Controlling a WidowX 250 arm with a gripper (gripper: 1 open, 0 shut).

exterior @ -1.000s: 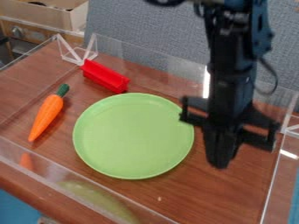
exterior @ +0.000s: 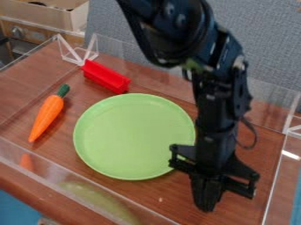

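Note:
The black gripper (exterior: 207, 188) is low over the wooden surface at the right, just beside a green plate (exterior: 127, 136). Its fingertips point down and sit at or close to the wood; whether anything is between them is hidden. An orange carrot (exterior: 47, 114) with a green top lies left of the plate. A red block (exterior: 106, 76) lies behind the plate at the upper left.
A clear low wall surrounds the surface. A pale yellow-green reflection of the plate shows in the front wall at bottom left. A wooden box (exterior: 41, 13) is at the back left. Bare wood lies in front of the plate.
The arm and gripper have come down toward the front of the wooden surface, moving slightly left. The plate, carrot and red block have not moved.

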